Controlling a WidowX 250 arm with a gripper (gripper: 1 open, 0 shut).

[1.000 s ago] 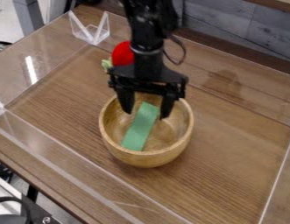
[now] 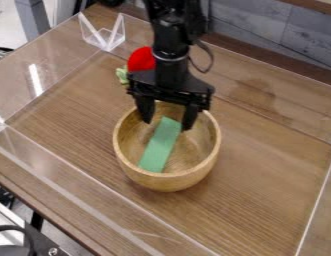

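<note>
A tan oval bowl (image 2: 196,165) stands on the wooden table, with a flat green object (image 2: 161,145) lying inside it. My black gripper (image 2: 169,112) is over the back of the bowl, its fingers spread open to either side, with nothing seen between them. The image is somewhat blurred around the fingertips.
A red round object (image 2: 141,57) with a small green piece sits behind the arm at left. A clear plastic item (image 2: 104,30) stands at the back left. The table (image 2: 268,150) is otherwise clear at right and left, and a wall panel borders the back right.
Since about a second ago my gripper has shifted slightly back. The bowl and green object look almost unmoved.
</note>
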